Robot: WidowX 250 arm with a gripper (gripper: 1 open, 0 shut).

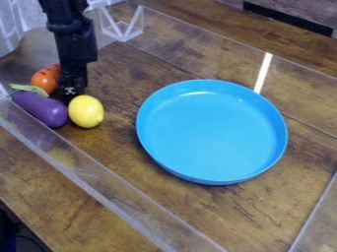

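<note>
My black gripper [71, 85] reaches down from the top left, its tip low among the toy food at the left, between an orange-red round item [46, 77] and a yellow lemon-like item [86, 112]. A purple eggplant [39, 107] with a green stem lies beside them, left of the lemon. The fingertips are dark and crowded by these items, so whether they are apart or hold anything is hard to see.
A large blue round plate [211, 131] sits right of centre, empty. Clear plastic walls border the wooden surface [198, 49]. The area between the items and the top edge is bare.
</note>
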